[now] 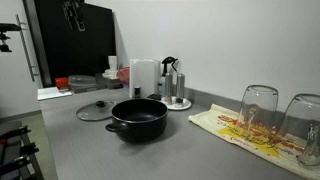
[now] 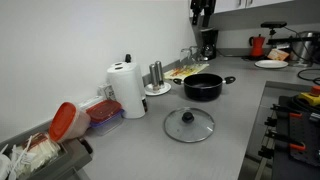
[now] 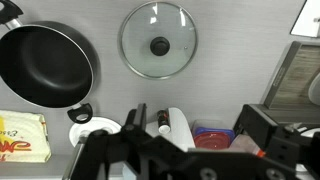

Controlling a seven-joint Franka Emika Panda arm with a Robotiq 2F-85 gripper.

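Observation:
A black two-handled pot [image 1: 138, 122] stands without a lid on the grey counter, and its inside looks empty in the wrist view, where the pot [image 3: 42, 66] fills the upper left. Close to it lies a round glass lid [image 2: 189, 124] with a black knob, flat on the counter. From above, the lid [image 3: 158, 62] shows at top centre. My gripper is open, nothing between its fingers, and hangs high over the counter. It appears at the upper left edge in exterior view 1 and near the top in exterior view 2.
Behind the pot stand a paper towel roll [image 1: 143, 77] and tall grinders on a white plate [image 2: 158, 89]. Two upturned glass jars [image 1: 258, 108] rest on a yellow-patterned cloth [image 1: 225, 124]. A red-lidded container [image 2: 103, 116] sits along the wall. The counter in front is clear.

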